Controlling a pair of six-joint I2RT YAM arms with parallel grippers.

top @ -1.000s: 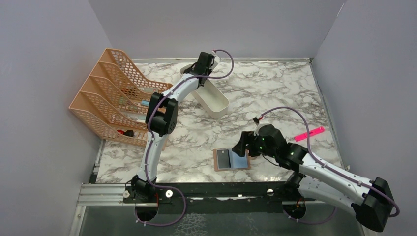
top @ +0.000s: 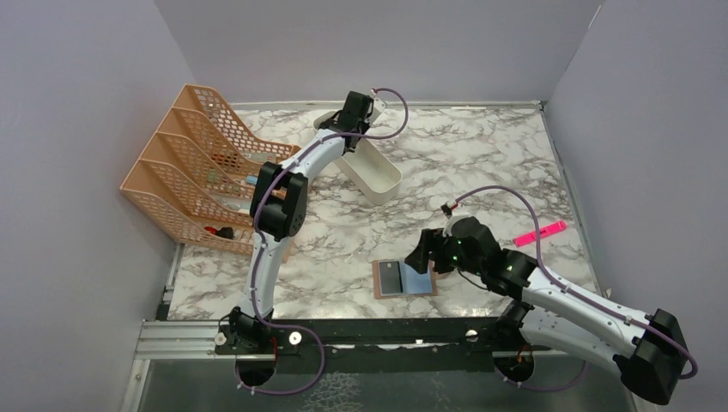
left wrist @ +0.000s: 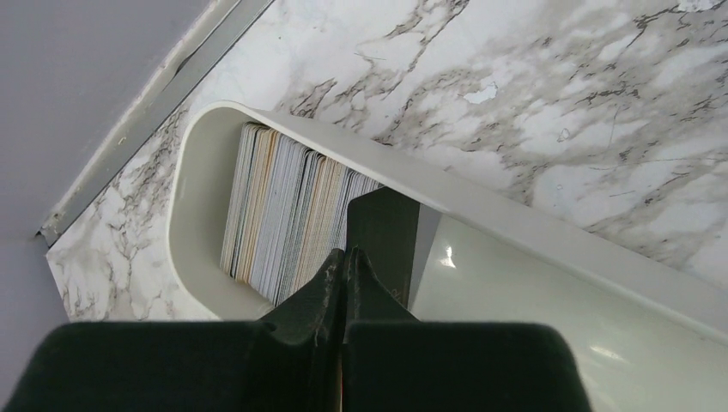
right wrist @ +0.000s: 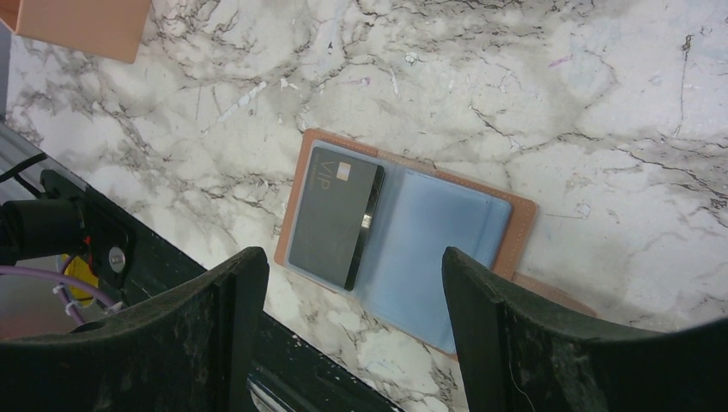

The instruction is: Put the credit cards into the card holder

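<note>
A long white container [top: 375,176] stands at the back, holding a packed row of cards [left wrist: 279,206] at one end and a dark card [left wrist: 382,223] leaning against them. My left gripper is shut at that dark card; whether anything thin is between its tips is hard to tell. Near the front edge lies an open card holder [right wrist: 522,223], brown with blue inside, with a grey VIP card [right wrist: 330,215] on its left half. My right gripper stands open above it.
An orange multi-tier basket [top: 185,197] with small items fills the left side. A pink object [top: 539,232] lies at the right. The centre and back right of the marble table are clear.
My left arm and the white container have shifted very slightly. The right arm is unmoved.
</note>
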